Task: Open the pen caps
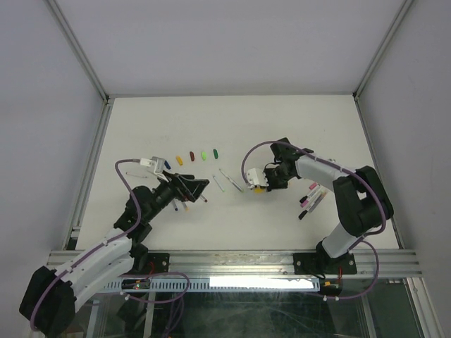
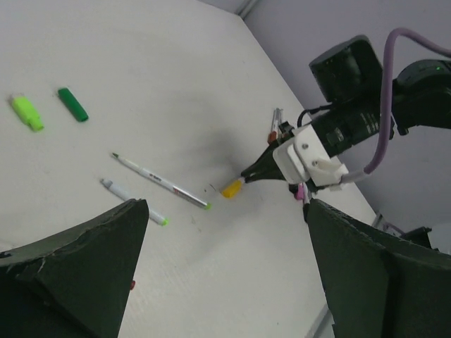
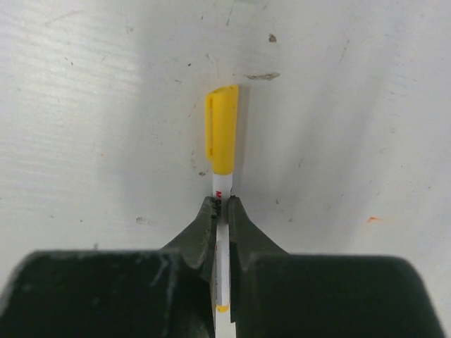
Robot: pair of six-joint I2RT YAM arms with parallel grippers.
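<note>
My right gripper is shut on a white pen (image 3: pixel 223 186) with a yellow cap (image 3: pixel 224 130). In the right wrist view the cap points away, beyond the fingertips. From above, that yellow cap (image 1: pixel 258 189) shows at the right gripper's tip, right of the table's middle. The left gripper stands open, its fingers wide apart with nothing between them. In the left wrist view the yellow cap (image 2: pixel 232 189) appears farther off, between the left fingers. Loose caps lie in a row at the back, among them a light green cap (image 1: pixel 204 155) and a dark green cap (image 1: pixel 215 153).
Two bare pens, a longer pen (image 1: pixel 230 180) and a shorter pen (image 1: pixel 219 183), lie between the arms. Several more pens lie around the left gripper. At the right, several pens (image 1: pixel 310 201) are grouped beside the right arm. The table's front middle is free.
</note>
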